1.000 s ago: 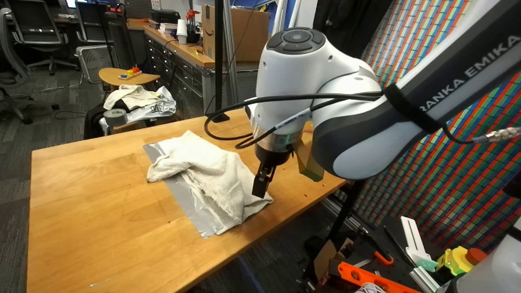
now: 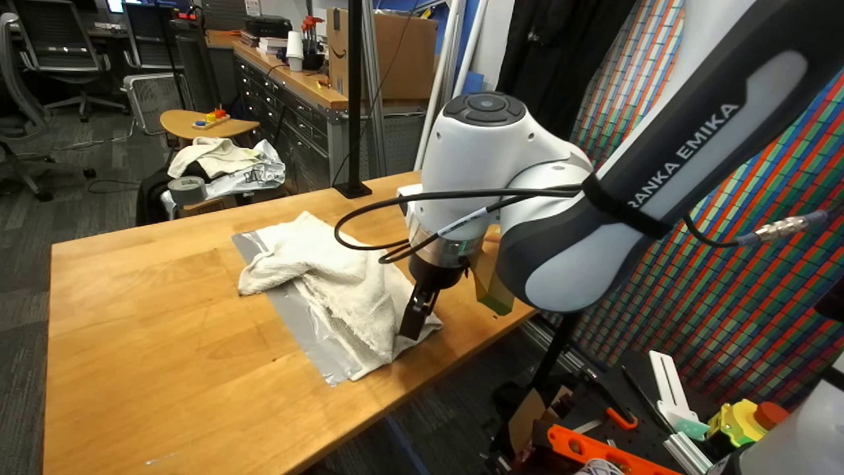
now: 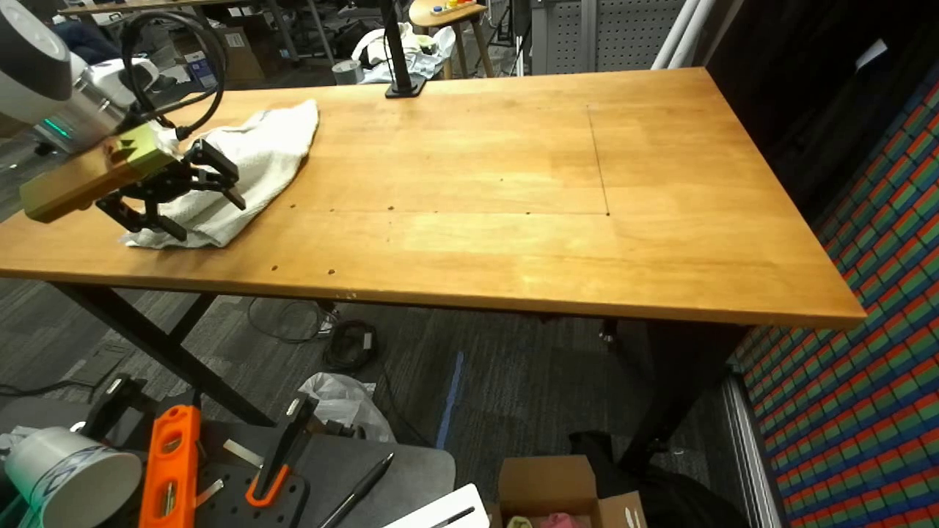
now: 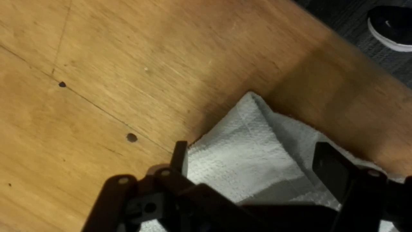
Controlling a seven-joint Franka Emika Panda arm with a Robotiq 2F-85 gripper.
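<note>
A rumpled off-white towel (image 2: 340,269) lies on the wooden table, partly over a flat grey sheet (image 2: 304,328). My gripper (image 2: 409,331) points down at the towel's near right end. In the wrist view the fingers stand wide apart, with a folded towel corner (image 4: 247,147) reaching out between and beyond the fingers. Exterior view 2 shows the spread gripper (image 3: 211,215) just over the towel (image 3: 255,176). Whether the fingertips touch the cloth I cannot tell.
The table's front edge (image 3: 440,299) runs close by the towel's corner. Bare tabletop (image 3: 493,176) stretches away on the other side. A black post (image 2: 353,103) rises at the back edge. Tools, among them an orange level (image 3: 169,466), lie on a separate surface in front.
Over the last second my gripper has come down and slightly left in exterior view 1, closer to the towel's end. The towel looks unmoved.
</note>
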